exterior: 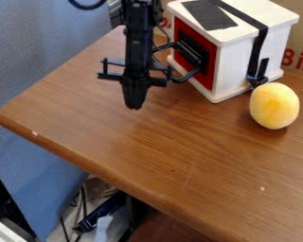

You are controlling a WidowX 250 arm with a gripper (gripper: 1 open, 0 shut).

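Observation:
My black gripper [135, 96] hangs over the wooden table [141, 161], left of a white box [230, 85] with a red panel and black straps. Its fingertips point down and look close together; whether they are shut or hold anything is unclear. A yellow-orange round object [275, 106], like a fruit, rests on the table at the right, in front of the box.
A cardboard box [297, 52] stands behind at the right. A blue padded partition [41, 85] runs along the table's left side. The front and middle of the table are clear.

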